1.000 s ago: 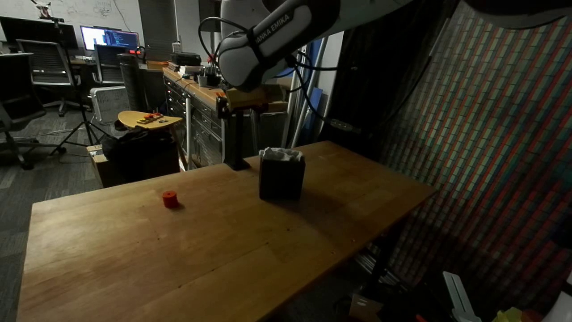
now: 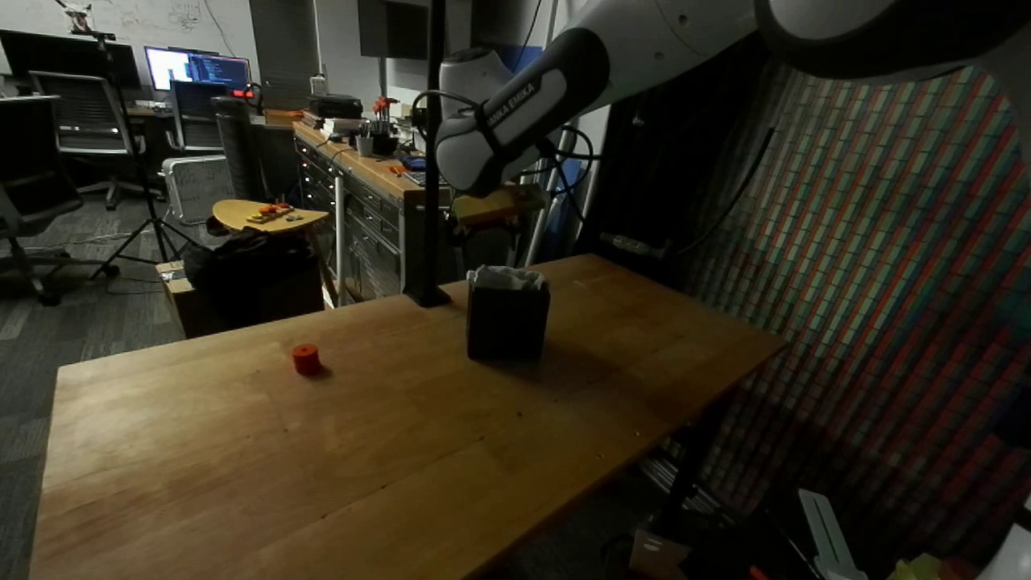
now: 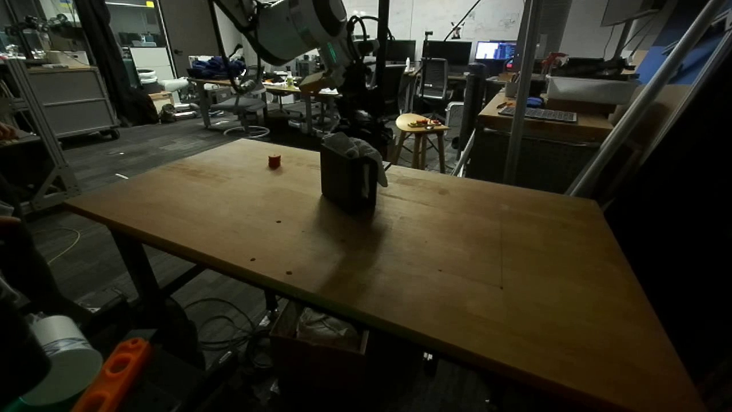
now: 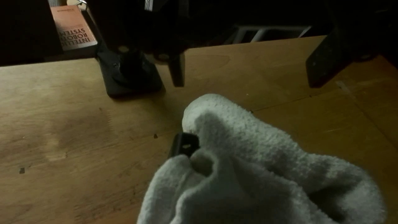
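A black box (image 2: 507,324) stands upright on the table, with a pale cloth (image 2: 507,279) bunched in its top. The second exterior view shows the cloth (image 3: 353,147) hanging over one side of the box (image 3: 348,179). From the wrist, the white fluffy cloth (image 4: 253,175) fills the lower middle, and a dark corner of the box (image 4: 185,143) peeks out at its left. My gripper is open above and beyond the cloth, its fingers (image 4: 326,61) wide apart with nothing between them. A small red cylinder (image 2: 306,359) sits apart on the table.
The wooden table (image 2: 290,464) is otherwise mostly bare. A dark post base (image 4: 130,80) stands at its back edge, close to the gripper in the wrist view. The post (image 2: 432,193) rises beside the arm.
The arm has moved right and lower in the first exterior view, bringing the hand nearer to the box. Box, cloth and red cylinder look unmoved.
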